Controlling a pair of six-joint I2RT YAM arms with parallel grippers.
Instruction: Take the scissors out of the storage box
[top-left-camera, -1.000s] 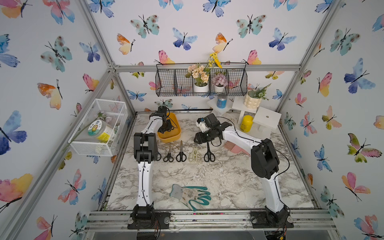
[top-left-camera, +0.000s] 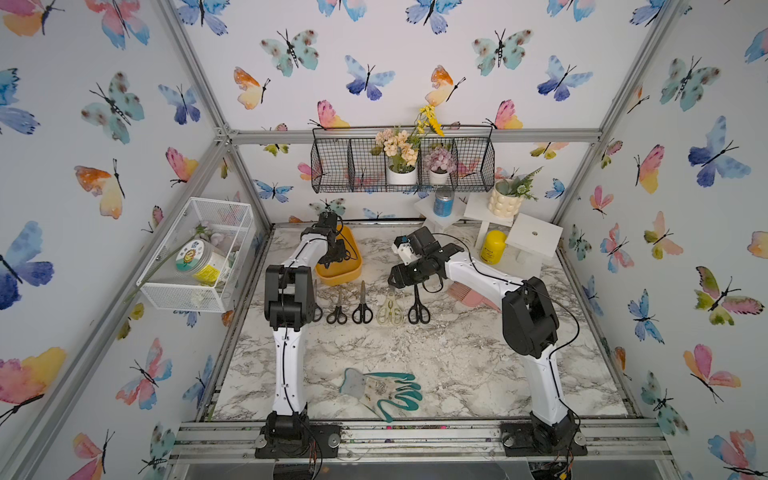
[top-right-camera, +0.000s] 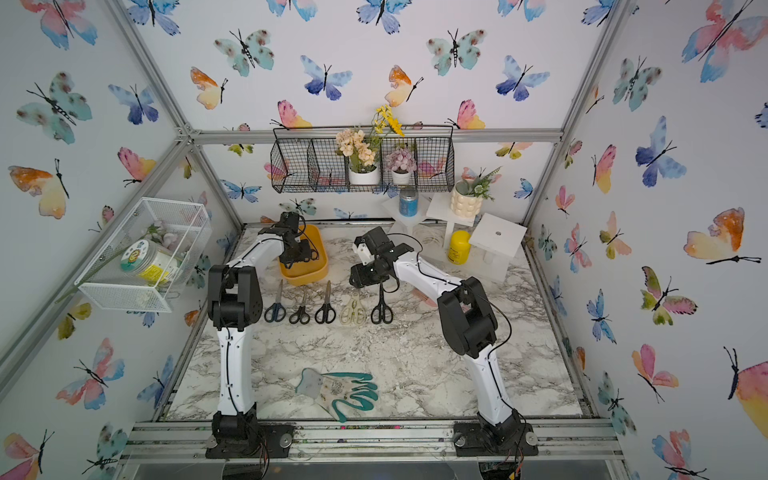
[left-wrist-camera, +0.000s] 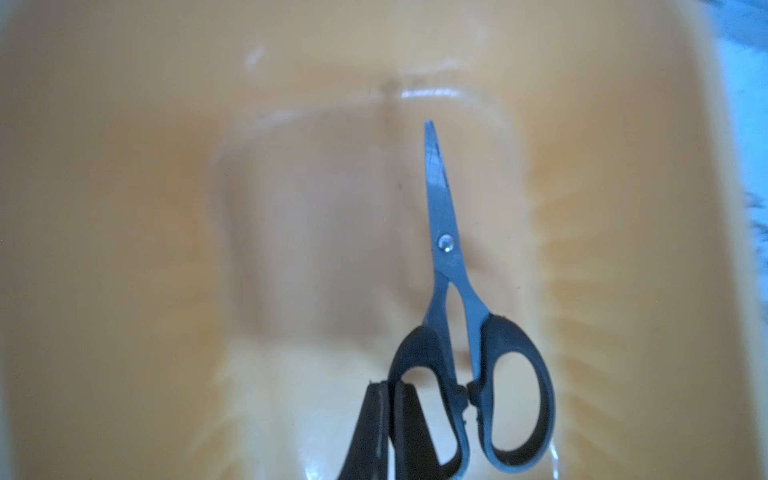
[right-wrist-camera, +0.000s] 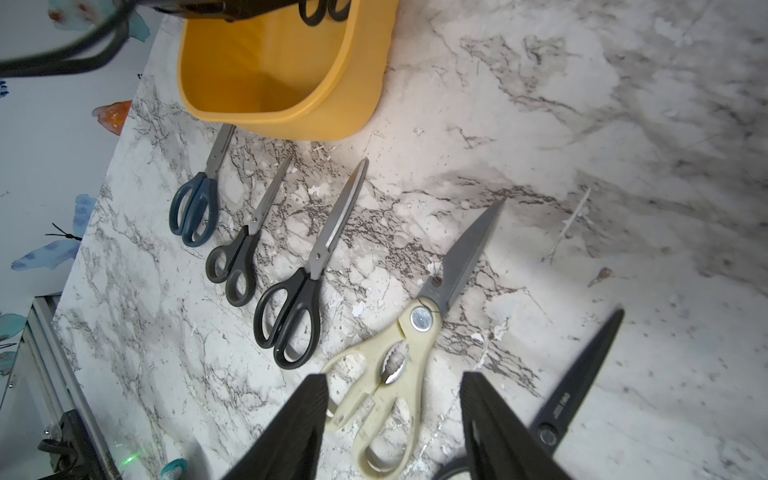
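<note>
In the left wrist view, a small pair of scissors (left-wrist-camera: 446, 244) with black handles is in the yellow storage box (left-wrist-camera: 640, 264). My left gripper is shut on the left handle loop, one finger passing through the loop and the other outside it. The blades point away toward the far wall of the box. From above, the left arm covers much of the box (top-left-camera: 342, 279). My right gripper stands open over the table, with cream-handled scissors (right-wrist-camera: 416, 336) lying beneath and between its fingers.
A row of scissors lies in front of the box, among them a blue-handled pair (right-wrist-camera: 196, 204) and black-handled scissors (right-wrist-camera: 308, 288). A glove (top-left-camera: 384, 392) rests near the front edge. White stands (top-left-camera: 534, 235) occupy the back right. The right front table is clear.
The right arm is still.
</note>
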